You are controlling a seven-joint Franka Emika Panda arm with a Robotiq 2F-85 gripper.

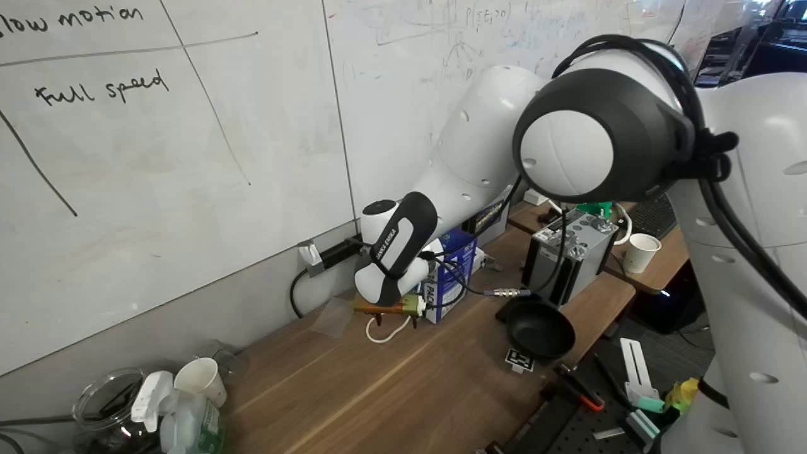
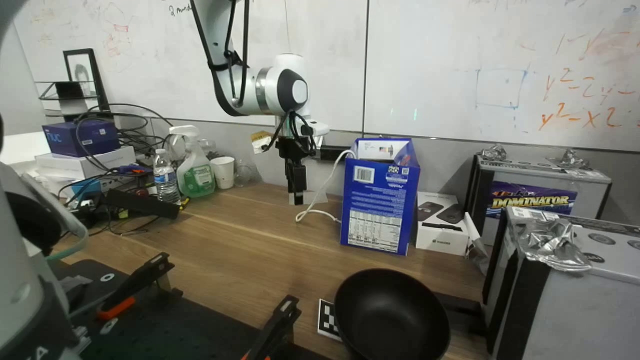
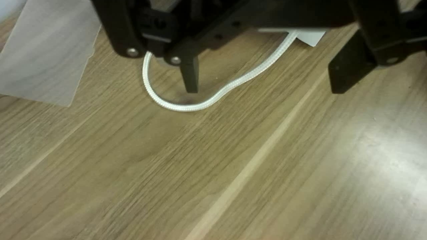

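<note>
My gripper stands open above the tabletop, its two fingers far apart with nothing held between them. In the wrist view a white braided cable curves over the wood, looping past the left fingertip; whether they touch I cannot tell. That cable rises beside a blue box in exterior view 2, with the gripper to its left. From exterior view 1, the gripper is close to the blue box, near the wall.
A black bowl rests at the table's front right. Grey metal cases stand on the right. A spray bottle and paper cup are at the back left. A translucent sheet lies by the gripper. The middle table is bare.
</note>
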